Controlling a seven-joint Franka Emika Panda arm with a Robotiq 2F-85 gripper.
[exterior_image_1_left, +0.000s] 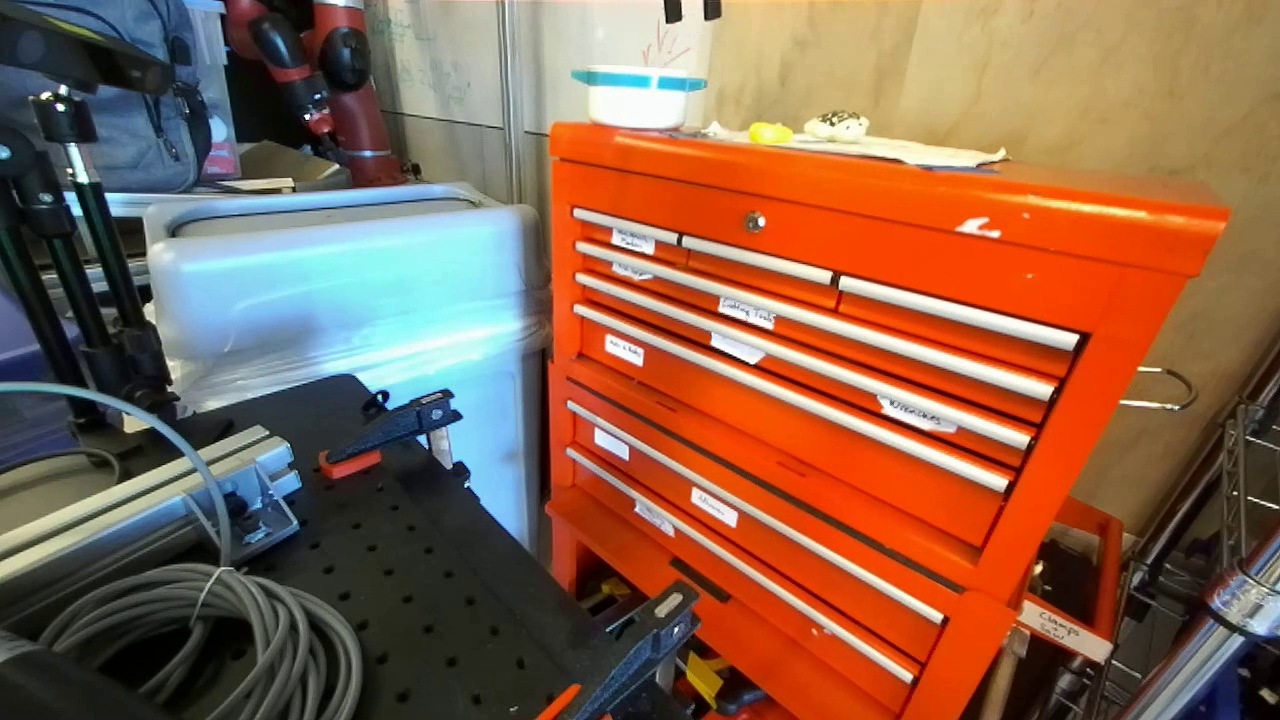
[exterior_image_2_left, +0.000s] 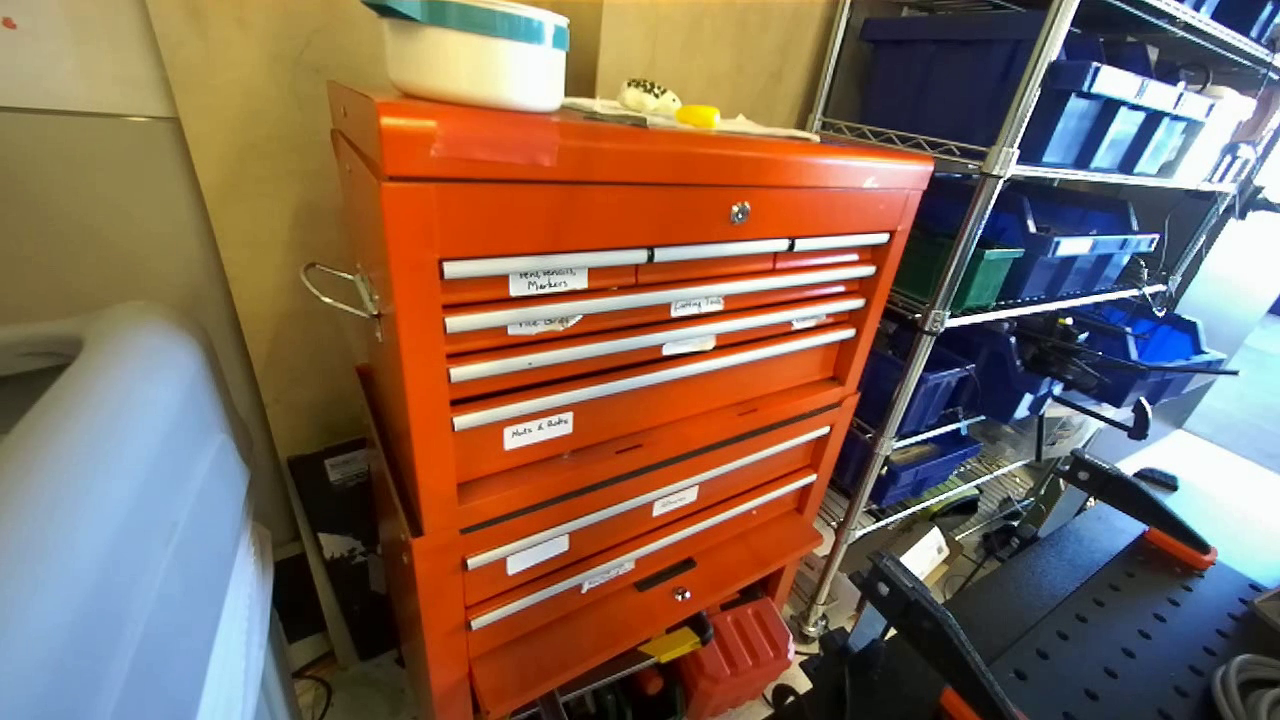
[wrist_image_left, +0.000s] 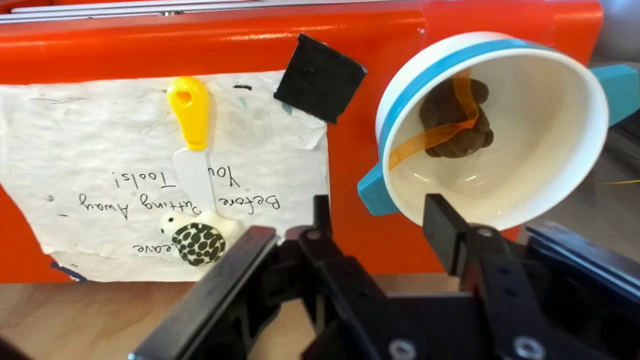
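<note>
A white pot with a blue-green rim band and handles (wrist_image_left: 558, 132) stands on the left end of the red tool chest's top in exterior view 1, where the pot (exterior_image_1_left: 636, 106) shows upright. Inside it, in the wrist view, lies a brown lumpy toy (wrist_image_left: 447, 120) with an orange ribbon (wrist_image_left: 429, 139). My gripper is open, its fingers apart, with the red chest top and part of the pot showing between them. From exterior view 1, the gripper's tips (exterior_image_1_left: 693, 11) hang above the pot, clear of it. The rest of the gripper is cut off there.
A paper sheet (wrist_image_left: 72, 120) on the chest top carries a yellow-handled spatula (wrist_image_left: 190, 114) and a spotted turtle toy (wrist_image_left: 199, 243). Next to the pot lies a black square (wrist_image_left: 321, 78). Metal shelving (exterior_image_2_left: 960, 264) with bins stands beside the chest.
</note>
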